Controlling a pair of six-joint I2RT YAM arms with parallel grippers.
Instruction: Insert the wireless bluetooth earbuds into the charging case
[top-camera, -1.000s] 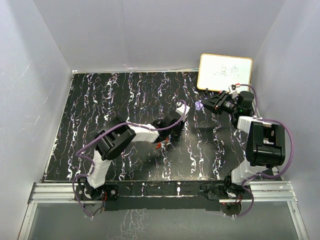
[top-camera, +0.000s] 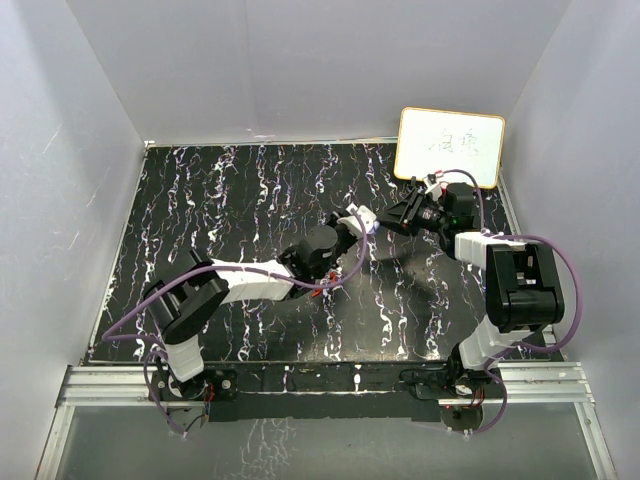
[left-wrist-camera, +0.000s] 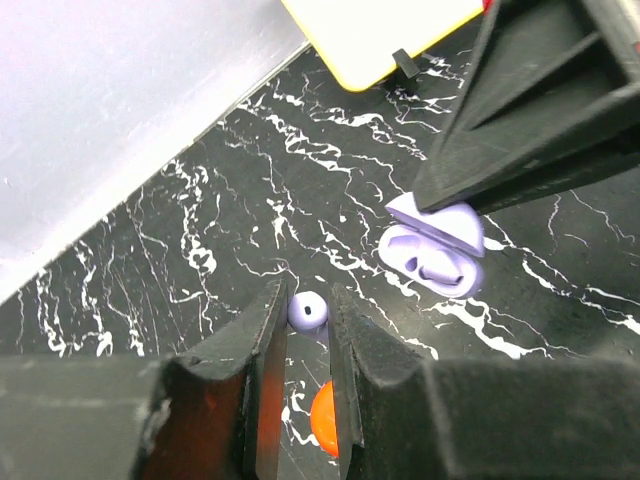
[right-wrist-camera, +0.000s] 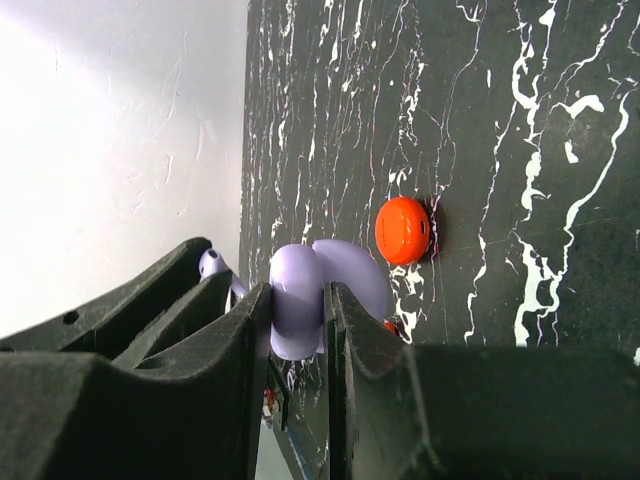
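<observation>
The lavender charging case, lid open, hangs from my right gripper, which is shut on it; in the right wrist view the case fills the space at the fingertips. My left gripper is shut on a small lavender earbud, its round end showing between the fingers. In the top view both grippers (top-camera: 355, 225) meet right of the table's middle, the earbud just left of the case.
An orange piece (right-wrist-camera: 402, 228) lies on the dark marbled table below. A whiteboard (top-camera: 448, 140) lies at the back right. The table's left half is clear.
My right gripper has moved leftward with the case, toward the left gripper. The gap between the grippers has closed.
</observation>
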